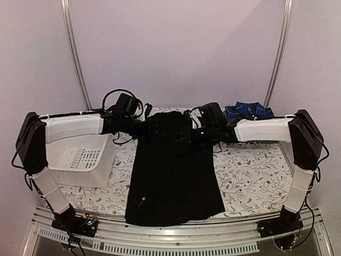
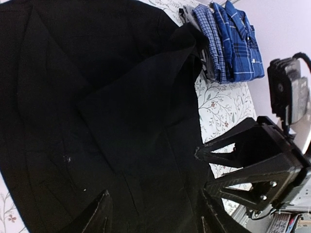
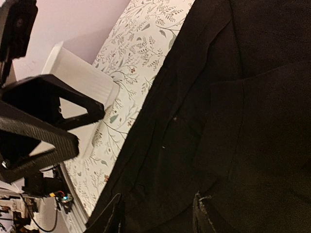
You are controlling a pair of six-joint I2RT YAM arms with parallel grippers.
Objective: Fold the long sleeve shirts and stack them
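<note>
A black long sleeve shirt lies spread lengthwise down the middle of the table, smooth over its lower part. In the left wrist view, a sleeve appears to lie folded across the upper body, with a bunched bend beside the stack. Over the shirt's upper left side hangs my left gripper; its fingers are apart, with only dark cloth beyond them. My right gripper, over the upper right side, also has its fingers spread. Whether any fingertip touches the cloth cannot be made out.
Folded blue plaid shirts are stacked at the back right, partly behind the right arm. A white basket stands on the left. Patterned table surface is clear right of the black shirt. The two grippers are close together.
</note>
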